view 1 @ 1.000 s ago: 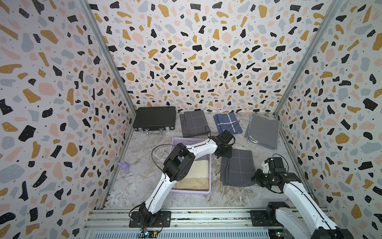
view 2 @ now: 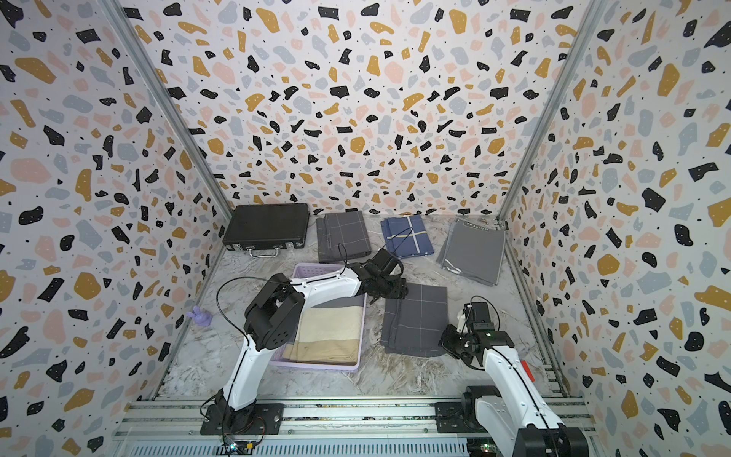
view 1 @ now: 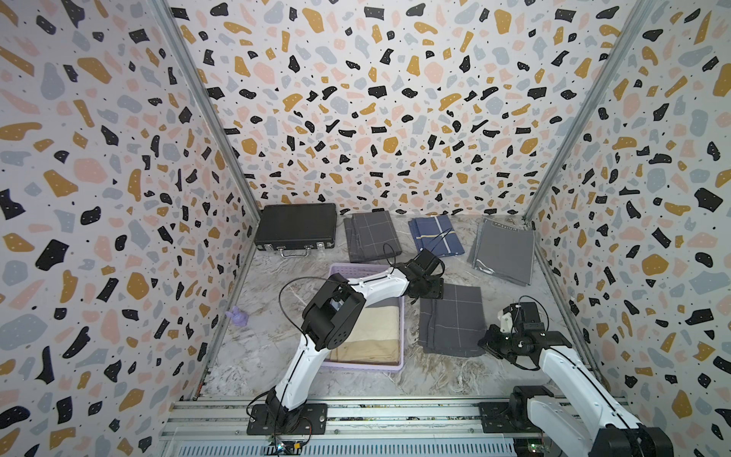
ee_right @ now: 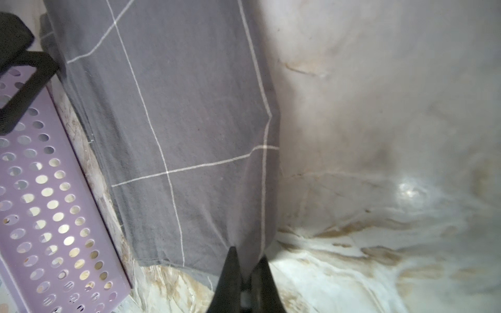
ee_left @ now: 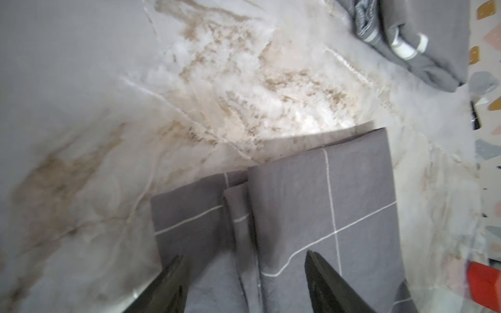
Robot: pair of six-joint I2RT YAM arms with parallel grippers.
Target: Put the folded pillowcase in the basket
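The folded grey pillowcase with thin white lines lies flat on the table just right of the lilac basket. At its near right corner, my right gripper is shut on the cloth; in the right wrist view the fabric bunches into the closed fingertips. My left gripper is over the far left corner of the pillowcase. Its fingers stand apart in the left wrist view, with the cloth under and between them but not pinched.
Cream and tan folded cloths lie in the basket, partly behind the left arm. A black case, a grey checked cloth, a blue cloth and a grey cloth line the back.
My left arm has shifted left, and its fingers have spread over the cloth. The pillowcase and right gripper have slid slightly left.
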